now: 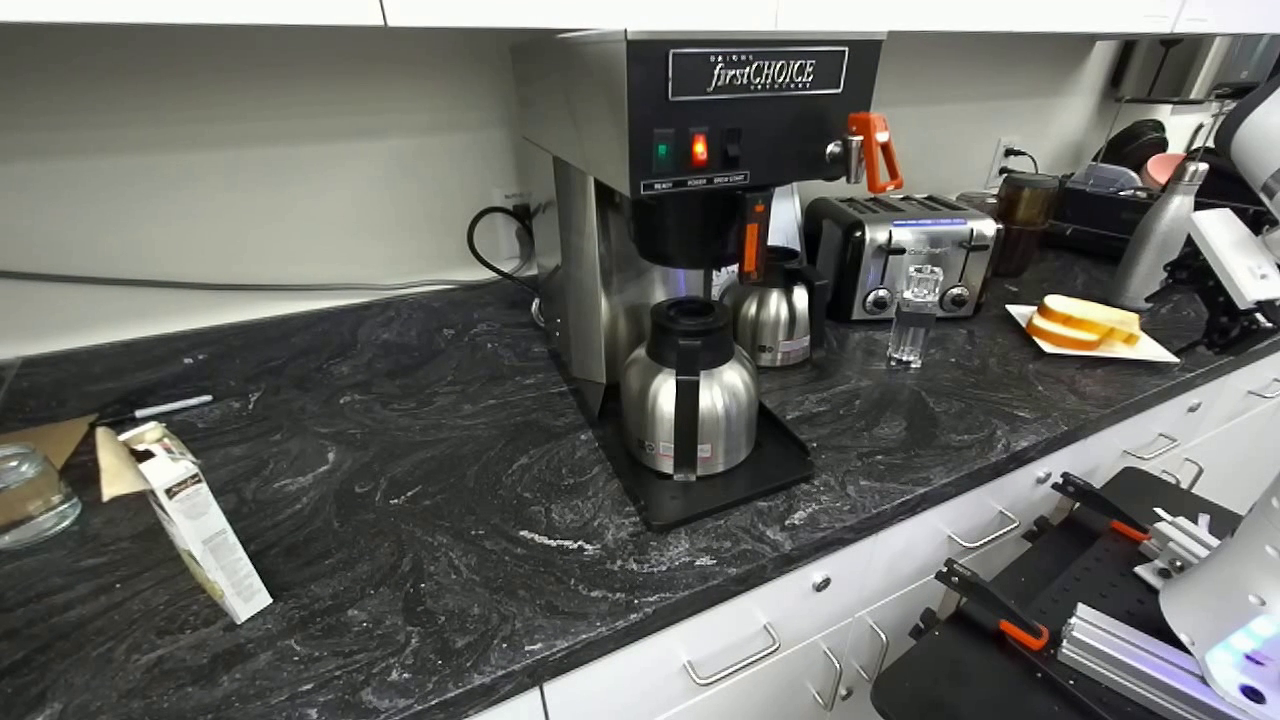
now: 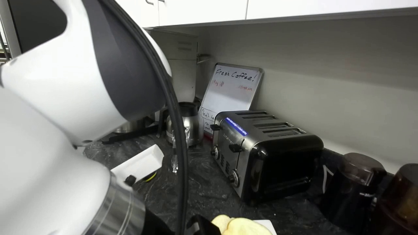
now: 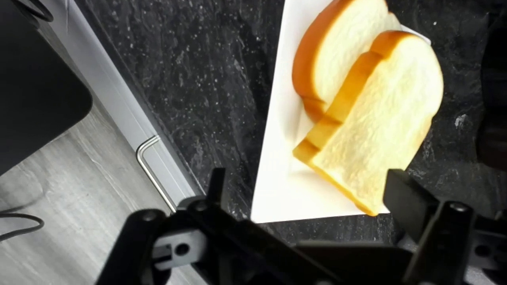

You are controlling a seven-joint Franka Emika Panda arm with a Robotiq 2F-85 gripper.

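Slices of bread [image 3: 380,118] lie overlapping on a white rectangular plate [image 3: 273,199] in the wrist view; the same bread [image 1: 1086,319] shows near the counter's right part in exterior view 1. My gripper stands open, its two dark fingers wide apart at the plate's near edge, with no object held between them. The right finger overlaps the corner of the nearer slice in the picture; whether it touches cannot be told. A silver four-slot toaster [image 2: 270,152] stands farther back on the counter, its slots empty as far as I can see.
A clear grinder [image 1: 914,318] stands before the toaster [image 1: 902,258]. A grey bottle [image 1: 1164,238] is close behind the plate. The coffee maker with its steel carafe [image 1: 654,408] occupies the middle. Counter to its left is mostly bare, with an open carton [image 1: 206,534].
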